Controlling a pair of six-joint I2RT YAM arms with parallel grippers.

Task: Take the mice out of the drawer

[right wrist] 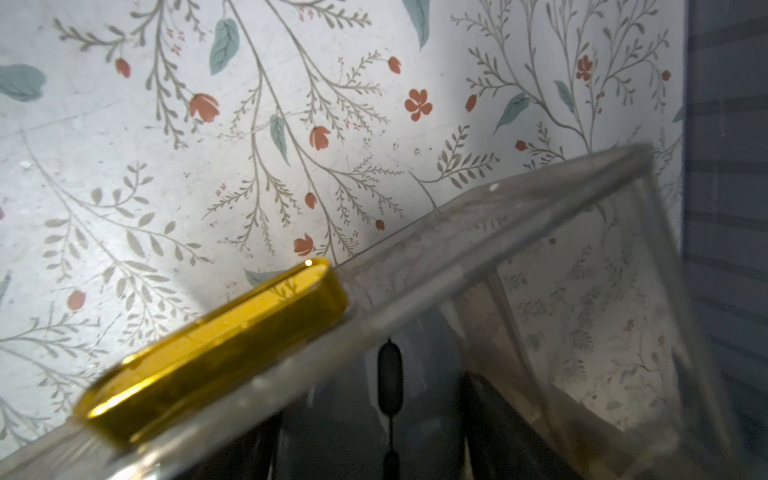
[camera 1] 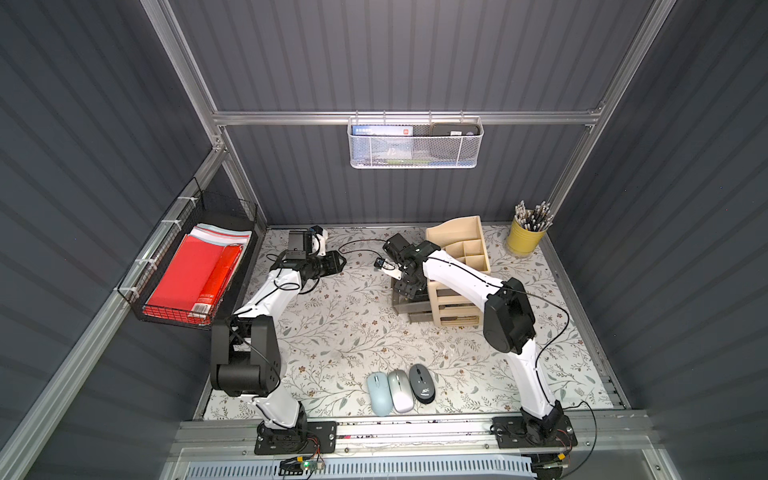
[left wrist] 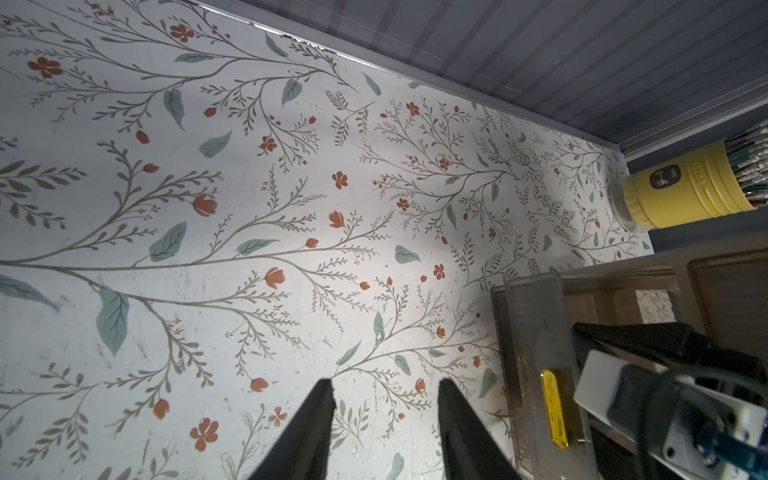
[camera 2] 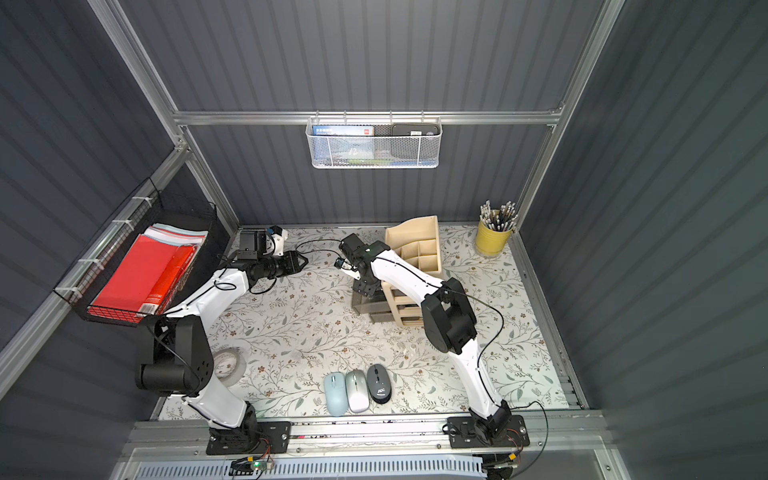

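Observation:
A clear drawer with a yellow handle [right wrist: 212,344] juts from the beige organizer [camera 1: 454,232]. Inside it a grey mouse [right wrist: 344,432] lies between the fingers of my right gripper [camera 1: 400,284], which reaches down into the drawer; whether they grip it is unclear. My left gripper hangs open and empty over the table, left of the drawer. At the front edge lie three mice in a row: light blue [camera 1: 379,393], silver [camera 1: 400,390] and dark grey [camera 1: 421,384].
A yellow pen cup [camera 1: 525,238] stands at the back right. A wire basket of red folders [camera 1: 184,276] hangs on the left wall. The table [camera 1: 336,328] is clear left of the organizer and in front of it, except for the three mice and a roll of tape.

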